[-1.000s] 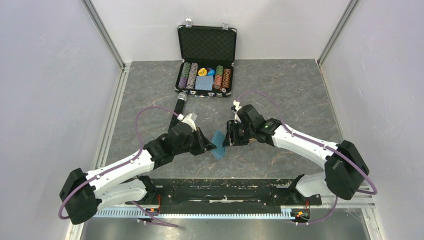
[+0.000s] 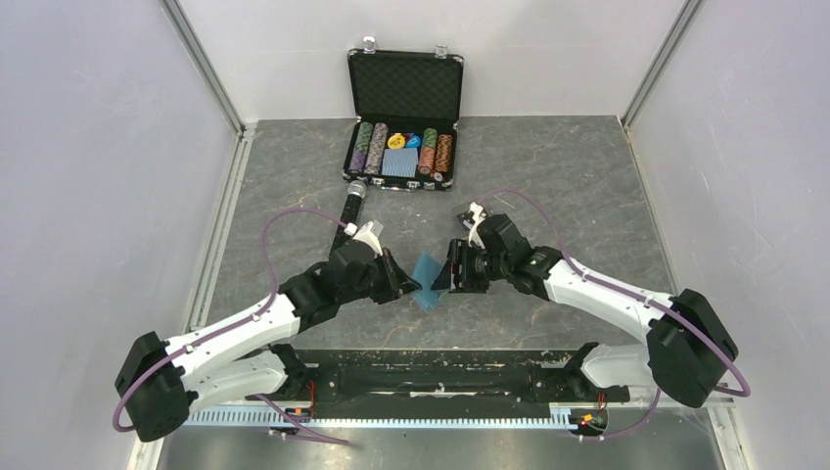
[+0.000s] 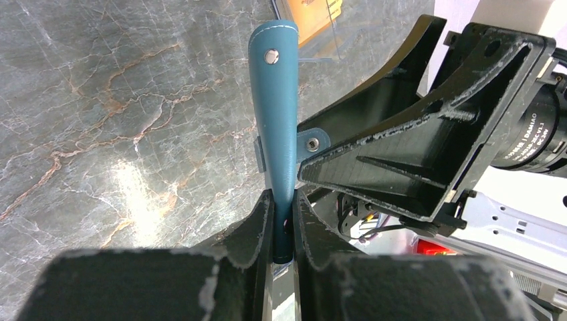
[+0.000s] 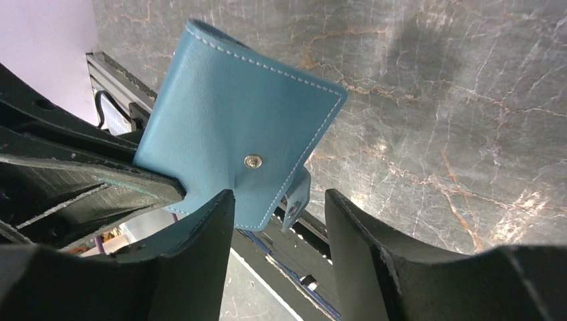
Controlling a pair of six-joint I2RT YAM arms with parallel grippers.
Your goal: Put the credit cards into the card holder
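A blue leather card holder (image 2: 427, 279) is held up in front of me, its narrow edge toward the camera in the left wrist view. My left gripper is shut on that edge. On the holder's right side a short strap with a metal snap (image 3: 313, 144) sticks out. In the right wrist view the holder's flat face shows a snap stud (image 4: 253, 161), with the strap (image 4: 298, 195) standing out from its edge. My right gripper is open, and the strap shows between its fingers without being gripped. No credit card can be clearly made out.
A clear box with an orange item (image 3: 315, 17) lies beyond the holder, mostly hidden by the right arm from above. A black microphone (image 2: 353, 203) lies behind the left arm. The open poker chip case (image 2: 403, 88) stands at the back. Grey table (image 2: 577, 166) is free at right.
My right gripper has shifted slightly right and toward the front. The left arm is practically still.
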